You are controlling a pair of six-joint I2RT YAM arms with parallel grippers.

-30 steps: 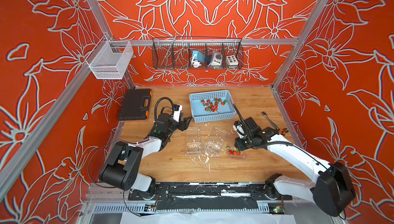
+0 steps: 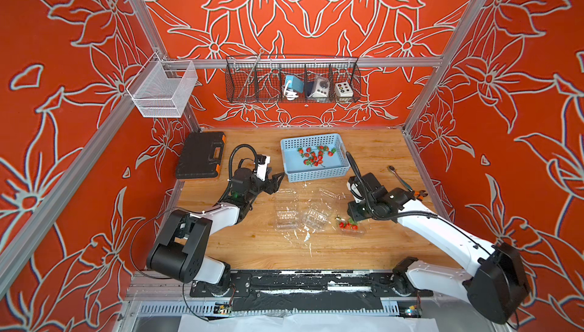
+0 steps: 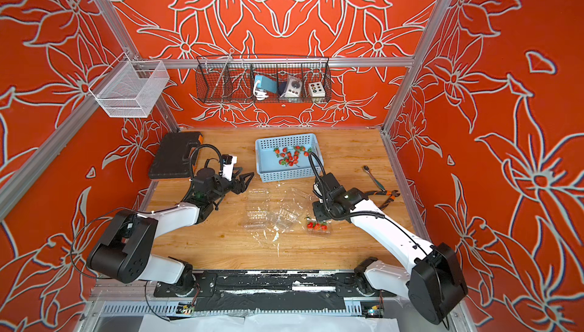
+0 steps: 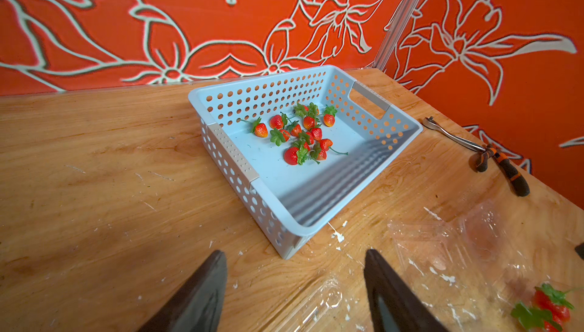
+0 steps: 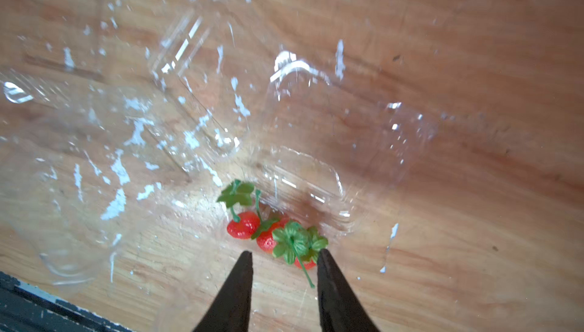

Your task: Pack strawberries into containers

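Note:
Loose strawberries (image 4: 316,132) lie in the pale blue basket (image 2: 316,177) at the back of the table. Clear plastic containers (image 2: 287,217) sit mid-table, hard to make out against the wood. In the right wrist view, several strawberries (image 5: 243,225) rest bunched in the right-hand clear container (image 5: 307,167), their green leaves showing. My right gripper is just over that bunch; its fingers stand apart, and I see no strawberry gripped between them. To the basket's left, my left gripper hovers open and empty above bare wood.
Pliers with orange-black handles (image 4: 505,164) lie at the table's right side. A black tool case (image 2: 200,154) occupies the back left. The wood left of the basket is clear, apart from small white scraps near the containers.
My right gripper has risen slightly from the right-hand container, leaving the strawberries there more exposed. My left arm and the basket stayed in place.

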